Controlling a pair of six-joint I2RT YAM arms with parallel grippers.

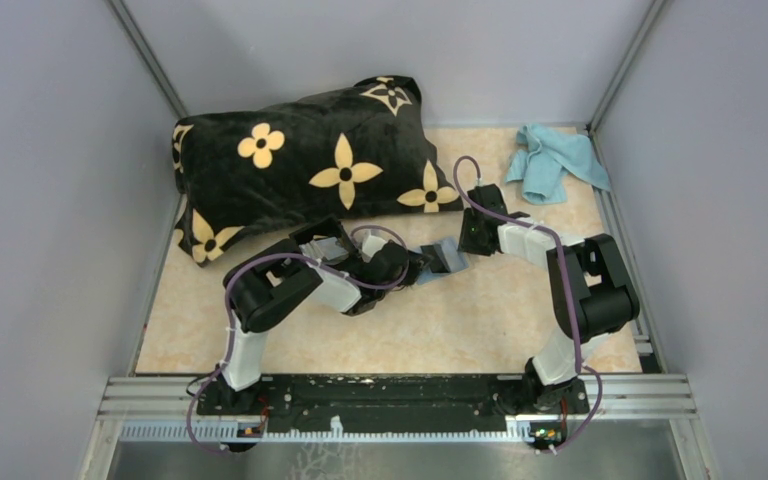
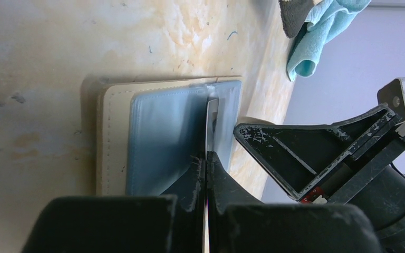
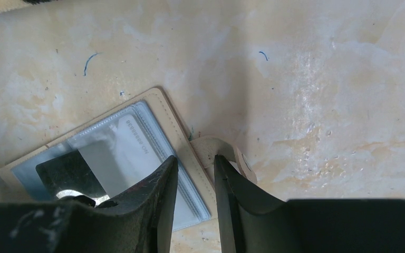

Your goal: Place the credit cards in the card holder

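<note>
The card holder (image 1: 452, 254), cream with a clear bluish sleeve (image 3: 174, 219), lies flat mid-table between the grippers. A dark card (image 3: 66, 171) reaches over the sleeve in the right wrist view; how deep it sits inside is hard to tell. My left gripper is shut on this thin card (image 2: 211, 118), seen nearly edge-on in the left wrist view. At the holder's right end stands my right gripper, partly open, one fingertip over the holder's edge and the other over its cream tab (image 3: 216, 148). No card shows between its fingers.
A black box (image 1: 310, 234) with cards inside sits behind the left arm. The patterned cushion (image 1: 300, 150) fills the back left, and a blue towel (image 1: 550, 165) lies back right. Bare table (image 1: 440, 335) is free in front.
</note>
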